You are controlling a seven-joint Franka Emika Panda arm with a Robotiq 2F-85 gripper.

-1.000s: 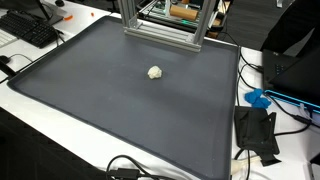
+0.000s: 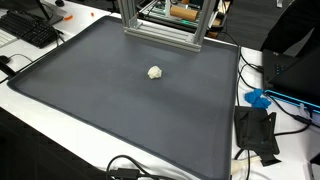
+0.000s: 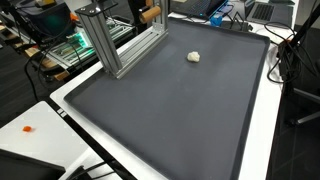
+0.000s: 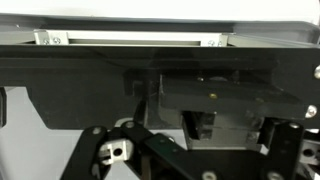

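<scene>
A small whitish, crumpled-looking lump (image 2: pixel 154 72) lies alone on the grey mat (image 2: pixel 150 110) in exterior view 1, toward the back. Exterior view 2 shows the same lump (image 3: pixel 193 57) near the mat's far side. My gripper appears only in the wrist view, along the lower edge, its fingers open. A glossy dark panel fills much of that view in front of it. Neither exterior view shows the gripper, and the lump is not visible in the wrist view.
A metal frame (image 2: pixel 165 38) stands at the mat's back edge. A keyboard (image 2: pixel 30 30) sits at the far left. To the right are a blue item (image 2: pixel 257 98), a black item (image 2: pixel 255 132) and loose cables. Most of the mat is clear.
</scene>
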